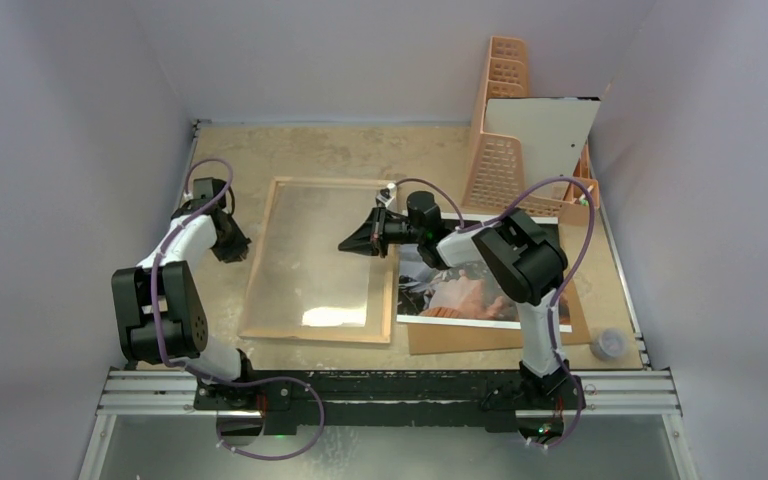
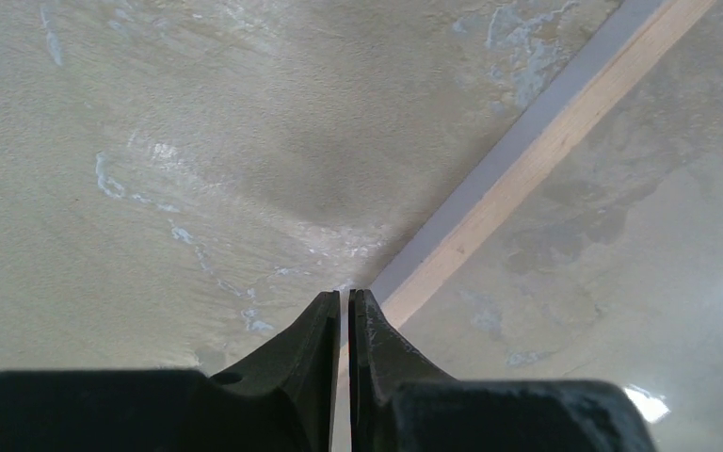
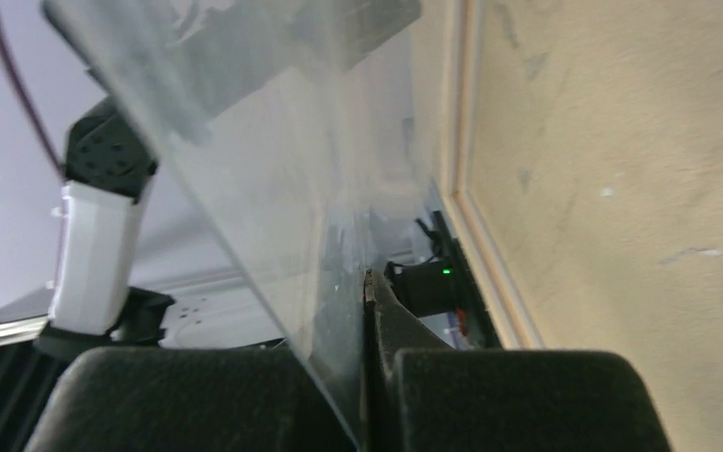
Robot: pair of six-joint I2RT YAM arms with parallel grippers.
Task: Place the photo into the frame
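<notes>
The wooden frame [image 1: 318, 338] lies left of centre on the table. A clear sheet [image 1: 335, 316] over its opening catches a bright glare, with its right edge showing inside the frame. My right gripper [image 1: 346, 248] is above the frame's right half; in the right wrist view its fingers are shut on the sheet, which slants up between them. The white-bordered photo [image 1: 460, 300] lies right of the frame, partly hidden by the right arm. My left gripper is slightly open beside the frame's left rail [image 2: 527, 151], with nothing between its fingertips.
Under the photo sticks out a brown backing board [image 1: 460, 342]. An orange rack [image 1: 495, 165] holding a white panel [image 1: 545, 140] stands at the back right. A small clear cup [image 1: 610, 345] sits front right. Bare table shows behind the frame.
</notes>
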